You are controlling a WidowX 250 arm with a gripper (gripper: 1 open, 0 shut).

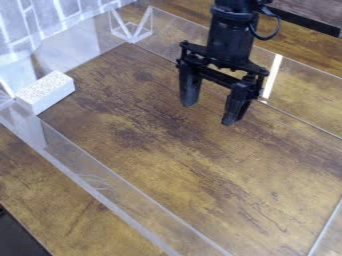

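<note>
My black gripper point(211, 100) hangs over the upper middle of the wooden floor point(174, 180), its two fingers spread apart with nothing visible between them. A white speckled block point(46, 91) sits at the left of the enclosed area, against the clear wall, well apart from the gripper.
Clear plastic walls point(104, 190) border the work area on the sides and back. The middle and front of the wooden floor are empty. A pale curtain is at the back left.
</note>
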